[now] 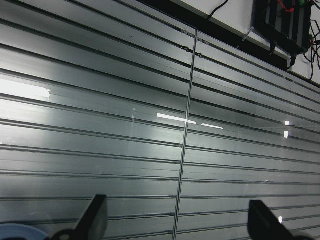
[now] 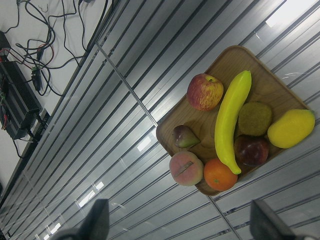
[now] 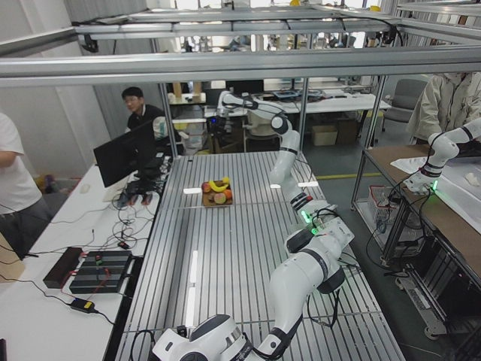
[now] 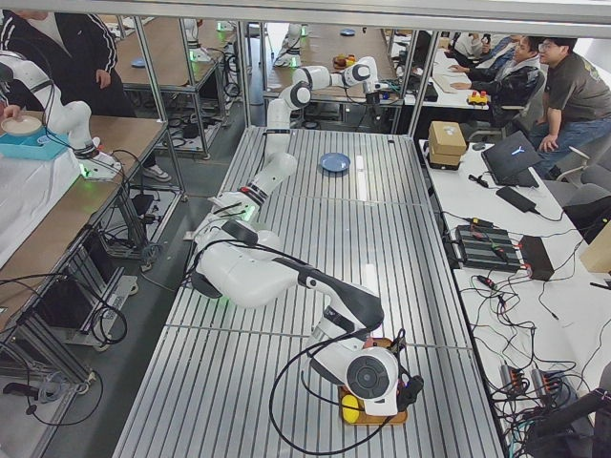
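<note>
A wooden tray [image 2: 199,150] on the slatted table holds a banana [image 2: 231,112], an apple [image 2: 204,92], a lemon [image 2: 290,127], a kiwi [image 2: 255,118], an orange [image 2: 220,175], a peach [image 2: 185,169], a fig [image 2: 184,135] and a dark red fruit [image 2: 250,149]. My right gripper is open above it, nothing between its blurred fingers. My left gripper is open over bare table, with a blue plate [image 1: 17,232] at the lower left of its view; the plate [image 4: 335,162] also shows at the table's far end in the camera right view.
Side desks [image 3: 52,316] with cables, power units and monitors border the table [image 3: 210,263]. The middle of the table is clear. An aluminium frame surrounds it, and people and other robot arms stand beyond.
</note>
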